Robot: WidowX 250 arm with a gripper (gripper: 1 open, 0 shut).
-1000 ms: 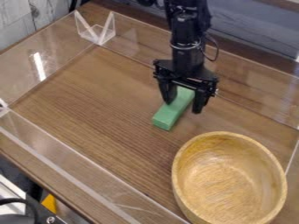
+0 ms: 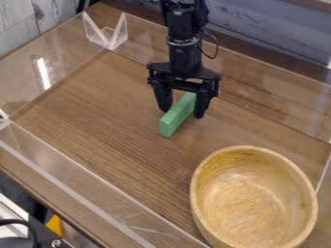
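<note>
My black gripper (image 2: 184, 90) is low over the wooden table (image 2: 91, 136), its fingers open on either side of the upper part of a green elongated object (image 2: 173, 120). The object lies tilted, running from lower left to upper right, with its top end partly hidden by the gripper. Whether the fingers touch it I cannot tell.
A large empty yellow-tan bowl (image 2: 253, 203) stands at the lower right. A clear plastic piece (image 2: 106, 34) sits at the upper left near the table's edge. The left of the table is mostly clear.
My gripper has shifted left by a small amount, and the green object appears moved slightly left and up with it.
</note>
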